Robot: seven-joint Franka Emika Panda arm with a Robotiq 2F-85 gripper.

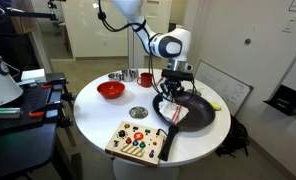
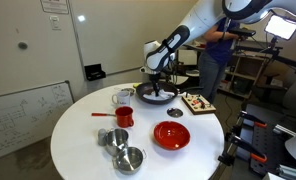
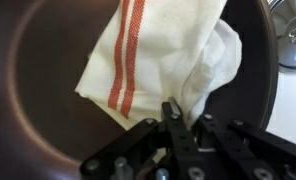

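A white cloth with orange-red stripes (image 3: 131, 45) lies partly spread in the black pan (image 3: 48, 60), bunched up where my gripper is shut on it. Exterior view 1 has the cloth (image 1: 172, 111) at the left side of the pan (image 1: 199, 113), with the gripper (image 1: 175, 92) low over it. The pan's handle (image 1: 169, 143) points toward the front of the table. In exterior view 2 the arm covers part of the pan (image 2: 146, 95), and little of the cloth shows there.
A wooden board with knobs (image 1: 135, 142) sits at the table's front. A red bowl (image 1: 111, 90), a red mug (image 1: 146, 79) and metal pots (image 2: 131, 159) stand to the left and back. A yellow object (image 1: 215, 106) is beside the pan. Bare white tabletop lies around the bowl.
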